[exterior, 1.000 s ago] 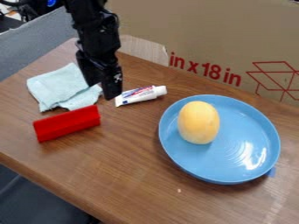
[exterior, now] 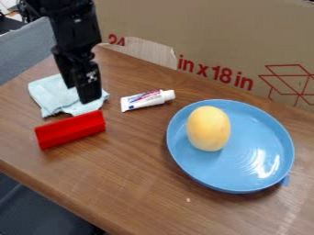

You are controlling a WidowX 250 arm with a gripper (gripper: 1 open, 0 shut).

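Note:
My black gripper (exterior: 86, 88) points down at the upper left, open, over the pale blue cloth (exterior: 51, 94). Below it lies a red block (exterior: 70, 129). To its right a white tube (exterior: 147, 99) lies on the wooden table. On the right a blue plate (exterior: 233, 172) holds a yellow oval object (exterior: 207, 128).
A cardboard box (exterior: 227, 41) stands along the back of the table. The front middle of the table (exterior: 135, 184) is clear. The table's left edge drops to a dark grey area at the lower left.
My gripper has moved leftward, away from the white tube and further over the cloth. The objects on the table have not visibly moved.

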